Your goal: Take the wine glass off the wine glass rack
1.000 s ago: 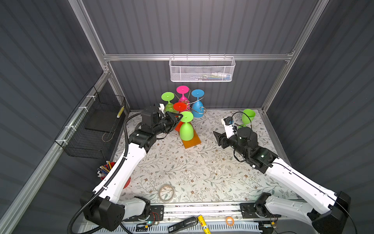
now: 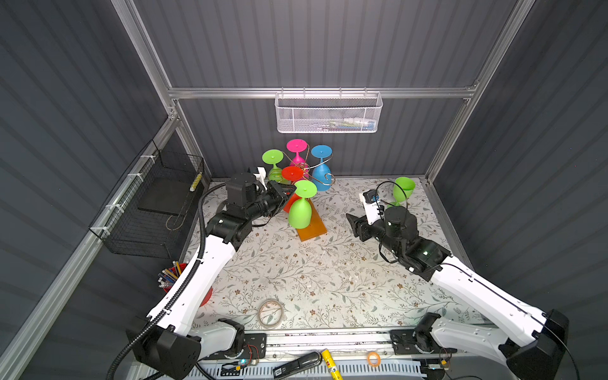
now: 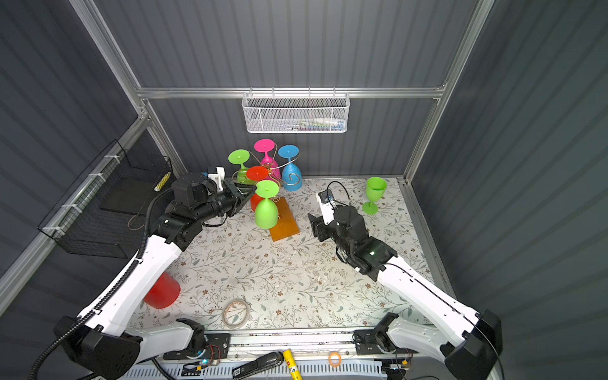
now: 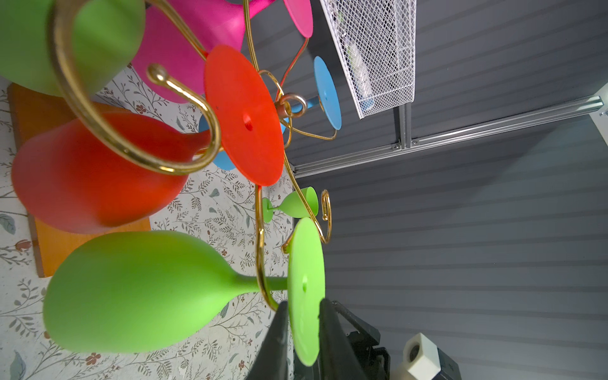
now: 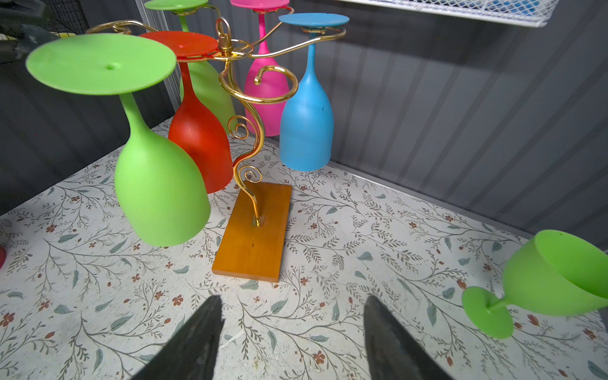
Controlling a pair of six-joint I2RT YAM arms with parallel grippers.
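The gold rack (image 5: 256,145) on a wooden base (image 5: 247,253) carries upside-down glasses in green, red, pink and blue. My left gripper is shut on the foot of the front light-green wine glass (image 4: 145,291), whose bowl hangs downward with its stem at a gold arm of the rack. Whether it is clear of that arm I cannot tell. The right gripper stands open over the table, right of the rack, with nothing between its fingers.
A green glass (image 5: 538,278) stands upright at the back right. A white wire basket (image 2: 328,110) hangs on the back wall, a black one (image 2: 152,202) on the left. The table's front middle is clear apart from a tape roll (image 2: 270,313).
Over the last second my left gripper and the front green glass have shifted slightly left in the top left view. The right arm is practically still.
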